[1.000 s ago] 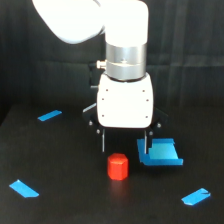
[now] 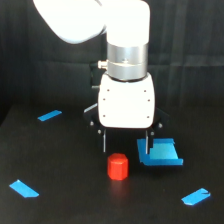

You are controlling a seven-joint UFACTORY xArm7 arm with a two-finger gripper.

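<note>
A red cylinder-like object (image 2: 118,167) stands upright on the dark table, left of the blue open tray (image 2: 161,160). My gripper (image 2: 126,147) hangs above and apparently behind the red object, pointing down from the white arm. Its dark fingers stand wide apart, one on each side of the white hand, and nothing shows between them. Against the black background the fingertips are hard to make out. Part of the tray's left back edge lies close to the right finger in the view; whether they touch I cannot tell.
Strips of blue tape lie flat at the back left (image 2: 49,115), front left (image 2: 24,188) and front right (image 2: 195,197) of the table. Left and front of the red object, the dark surface is clear.
My arm and hand have shifted very slightly to the right. The red object, the tray and the tape strips stay where they were.
</note>
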